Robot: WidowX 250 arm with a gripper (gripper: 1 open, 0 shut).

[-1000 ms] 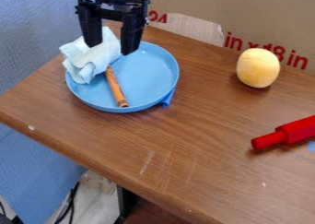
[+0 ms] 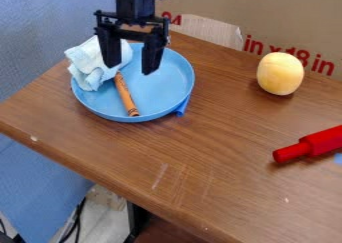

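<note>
My black gripper (image 2: 130, 54) is open over a light blue plate (image 2: 163, 87), its two fingers apart with nothing visible held between them. A white cloth (image 2: 86, 65) lies on the left of the plate, partly behind the gripper. An orange stick-like object (image 2: 126, 97) lies on the plate below the gripper.
A round pale yellow object (image 2: 281, 74) stands at the back right of the wooden table (image 2: 214, 187). A red rolling-pin-like object (image 2: 310, 144) lies at the right edge. A small blue item (image 2: 183, 106) sits by the plate's right side. The table's middle and front are clear.
My gripper has moved a little to the right and down over the plate. The objects on the table look unchanged.
</note>
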